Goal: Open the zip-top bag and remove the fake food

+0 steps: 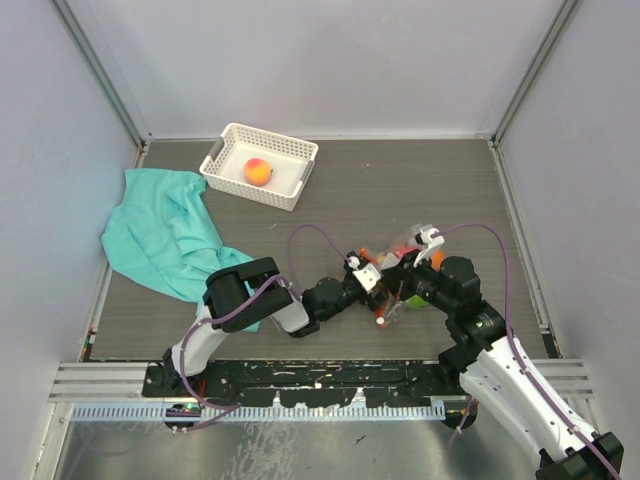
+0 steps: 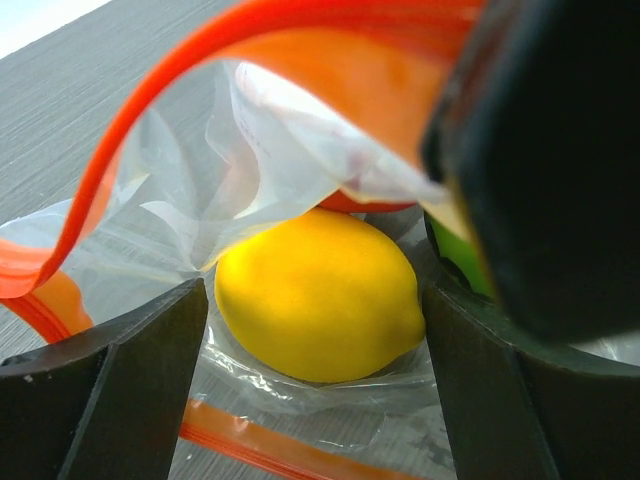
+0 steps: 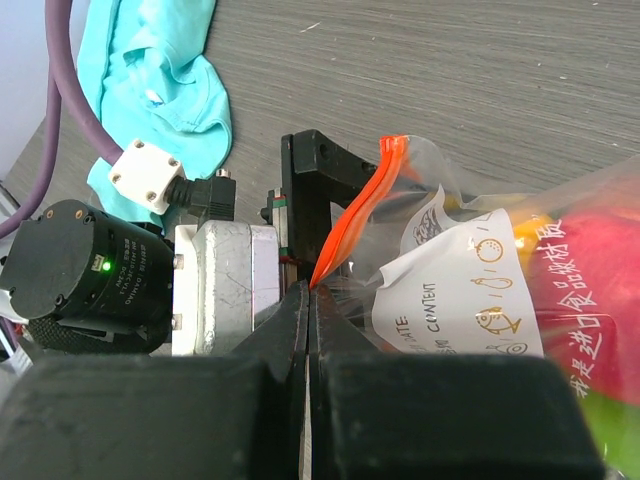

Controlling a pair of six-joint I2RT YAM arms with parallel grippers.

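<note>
The clear zip top bag (image 3: pixel 455 280) lies with its orange-edged mouth (image 2: pixel 110 150) held apart. In the left wrist view, a yellow lemon (image 2: pixel 320 310) rests inside on the clear plastic. My left gripper reaches into the mouth, part open, one finger on each side of the lemon; whether both touch it is unclear. My right gripper is shut on the bag's orange rim; its dark finger (image 2: pixel 560 170) blocks the upper right of the left wrist view. Red and green food (image 3: pixel 615 430) shows through the plastic.
A white basket (image 1: pixel 223 178) with a peach (image 1: pixel 257 172) stands at the back left. The teal cloth (image 1: pixel 160 235) covers the left side. Both arms crowd close together at the bag, while the table's back right is bare.
</note>
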